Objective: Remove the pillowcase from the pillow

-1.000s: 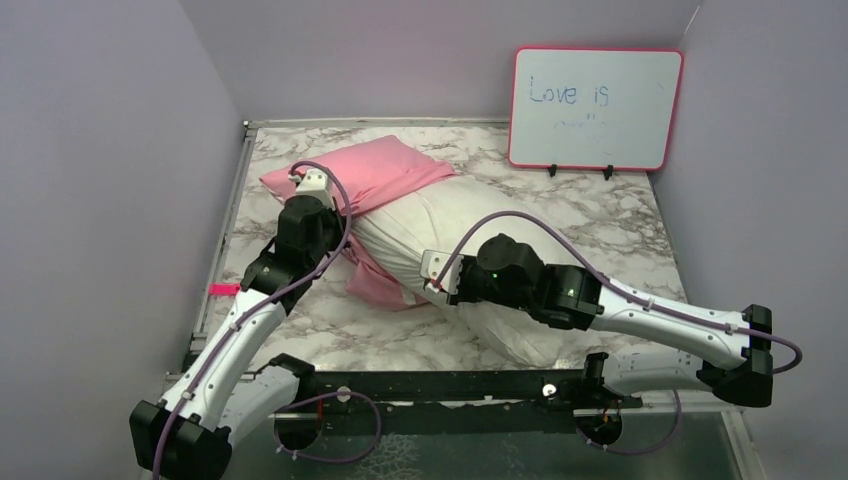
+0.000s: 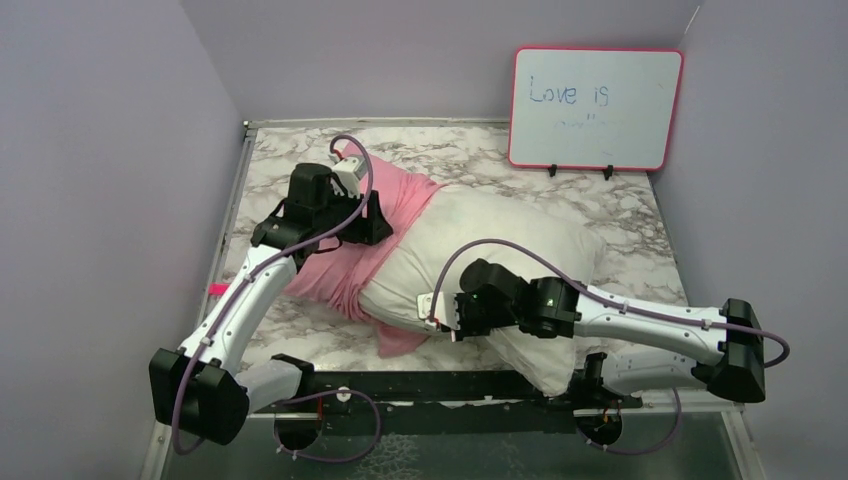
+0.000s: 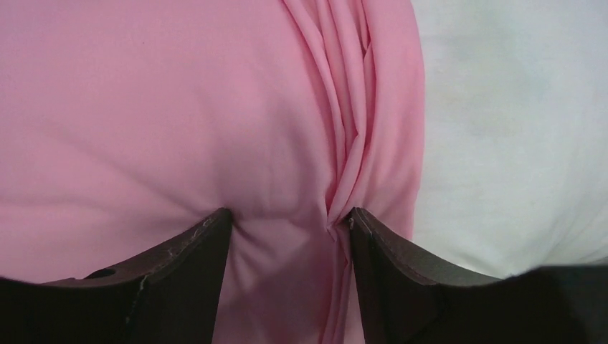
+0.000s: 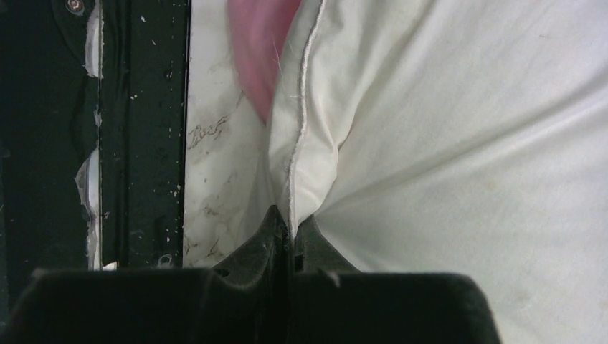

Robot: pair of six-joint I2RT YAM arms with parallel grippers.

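Note:
The white pillow lies across the table, its left part inside the pink pillowcase. In the left wrist view, the gathered hem of the pillowcase runs beside bare white pillow. My left gripper is part open over the pink cloth, its fingers apart and the cloth lying slack between them near the hem folds. At the pillow's near side, my right gripper is shut on the seamed edge of the white pillow. The pillowcase's far left part is partly hidden by the left arm.
A whiteboard stands at the back right of the marble table. Bare table shows at the far right and front left. A dark rail runs along the front edge, with a pillow corner hanging over it.
My left gripper has come off the bunched cloth and moved right and slightly farther back over the pillowcase, which has spread out. The right gripper and the pillow's near edge have shifted toward the front.

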